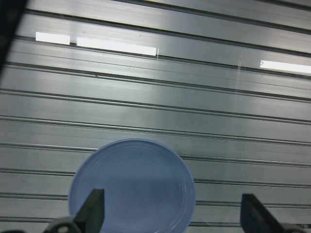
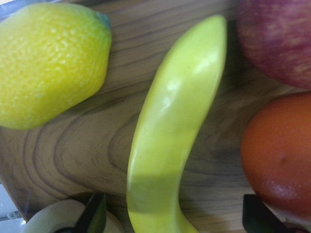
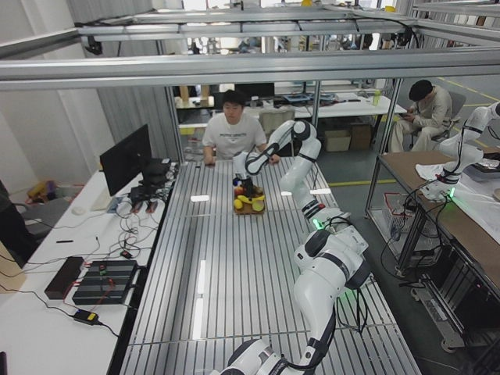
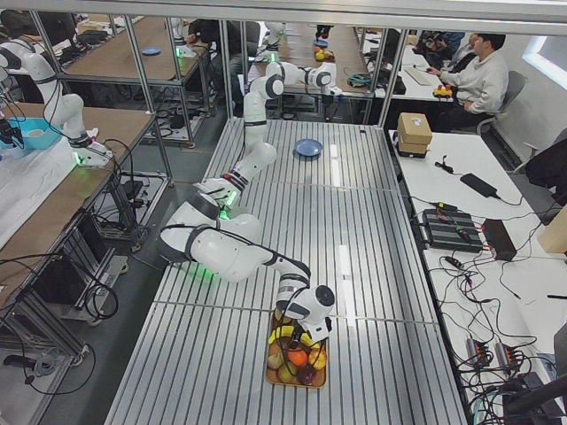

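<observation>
A wooden tray of toy fruit (image 4: 274, 377) holds a banana (image 2: 170, 121), lemon (image 2: 51, 63), orange tomato-like fruit (image 2: 279, 150), red apple (image 2: 274, 36) and other fruit. My right gripper is over the banana, its fingertips apart, open, with the banana beneath between them. A blue plate (image 4: 308, 149) lies at the other end of the slatted table. My left gripper hangs over this plate (image 1: 133, 182), its fingertips wide apart and nothing held.
The middle of the metal table (image 3: 219, 273) is clear. Side desks (image 3: 47, 266) carry a monitor, boxes and cables. A seated person (image 3: 233, 133) is at the table's far end. A neighbouring robot stands on another bench.
</observation>
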